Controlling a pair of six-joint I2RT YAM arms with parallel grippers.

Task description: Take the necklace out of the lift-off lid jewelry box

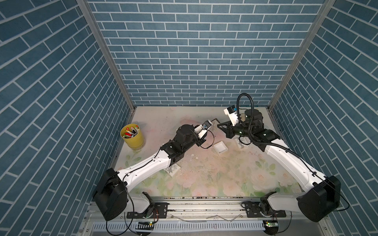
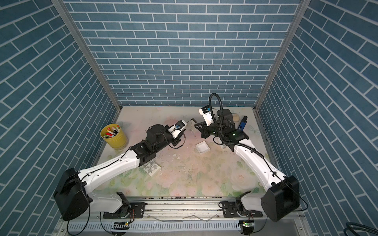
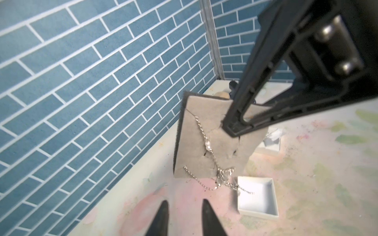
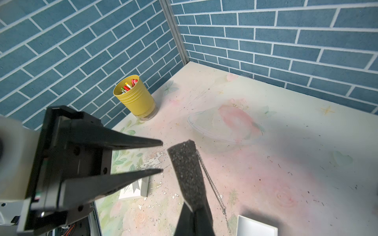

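Note:
A grey card insert with the silver necklace draped over its face and dangling below hangs in the air, seen edge-on in the right wrist view. My right gripper is shut on this thin card. My left gripper stands open facing the card, nothing between its fingers; in the right wrist view its tips are just left of the card. The white box base (image 2: 202, 147) sits empty on the table below. A white lid with a bow (image 2: 152, 169) lies at front left.
A yellow pen cup (image 1: 132, 136) stands at the left. Another white box (image 3: 267, 149) with a bow and a dark blue object (image 2: 242, 123) are at the right, partly behind the right arm. The front middle of the table is fairly clear.

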